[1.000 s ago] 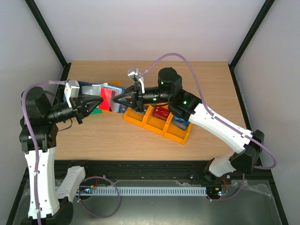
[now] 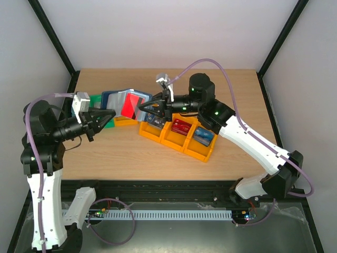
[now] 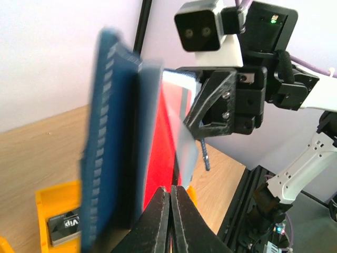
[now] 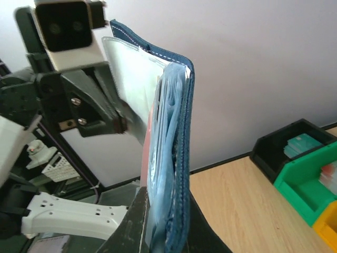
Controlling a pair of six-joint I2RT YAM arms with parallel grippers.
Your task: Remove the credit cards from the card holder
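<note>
Held up off the table is the blue denim card holder, with clear plastic sleeves. My right gripper is shut on its edge. A red card sits in the holder, and its red face shows in the left wrist view. My left gripper is shut, its fingertips together with nothing between them. In the top view my left gripper is just left of the holder, a little apart from the red card.
A yellow tray with compartments holds a dark card, a red card stack and a blue one. Green and black bins stand at the left. The front of the table is clear.
My right gripper has moved right and slightly back with the card holder, which has swung away from my left gripper. The left arm has barely moved; its fingertips no longer overlap the red card closely.
</note>
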